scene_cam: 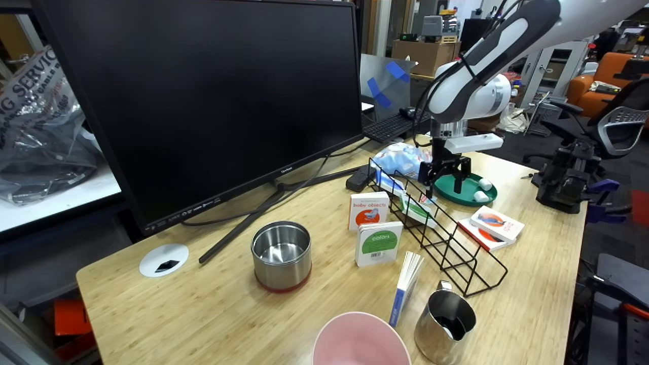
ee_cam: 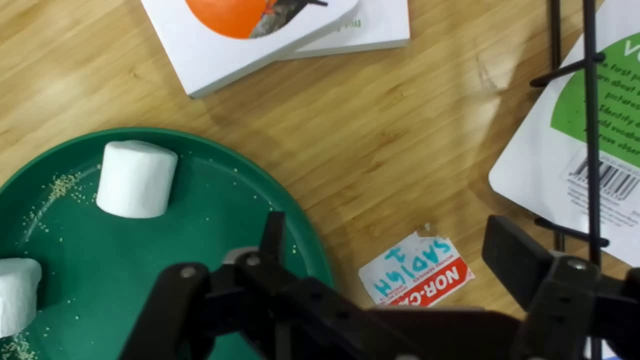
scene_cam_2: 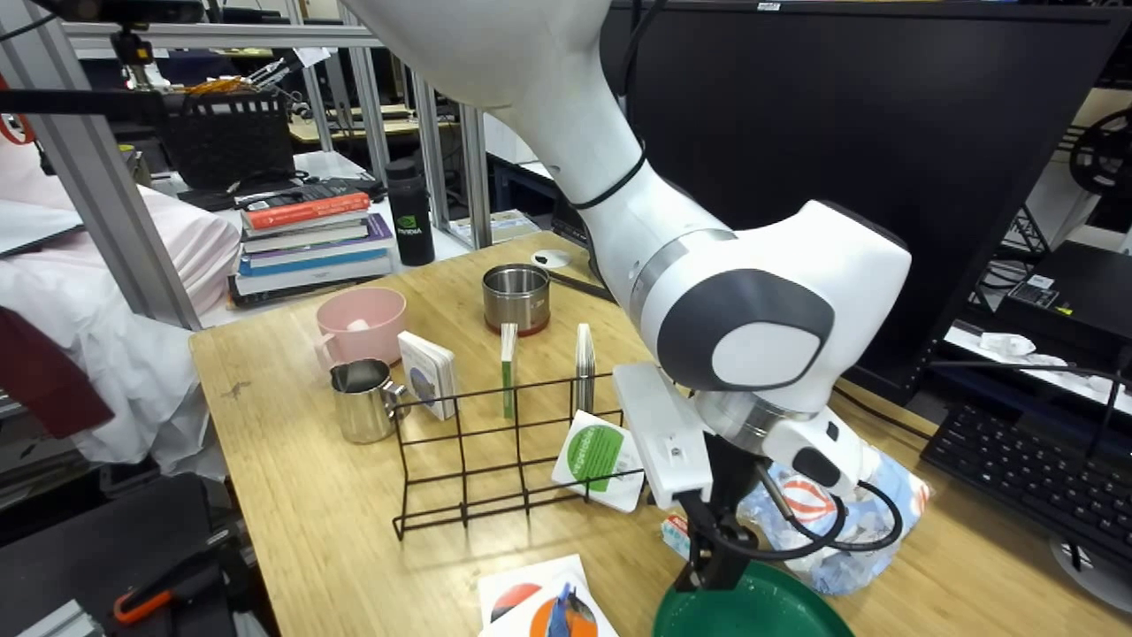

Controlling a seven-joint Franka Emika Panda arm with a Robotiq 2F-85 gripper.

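Note:
My gripper is open and holds nothing. In the wrist view its fingers straddle the green plate's edge and a torn paper label [ee_cam: 417, 270] lying on the wood. On the green plate [ee_cam: 198, 252] sit two white marshmallow-like pieces [ee_cam: 137, 180], away from the fingers. The black wire rack [ee_cam: 592, 138] stands close beyond the right finger. A white book with a green circle [ee_cam: 540, 162] leans against the rack's wires. From the first exterior view, the gripper [scene_cam: 445, 182] hangs over the near part of the plate, beside the rack.
Two white books [scene_cam: 496, 226] lie stacked by the plate. Upright small books [scene_cam: 378, 244], a steel pot [scene_cam: 281, 255], a pink cup [scene_cam: 362, 343] and a steel pitcher [scene_cam: 444, 328] occupy the table beyond the rack. A blue-white bag [scene_cam: 401, 159] lies near the plate.

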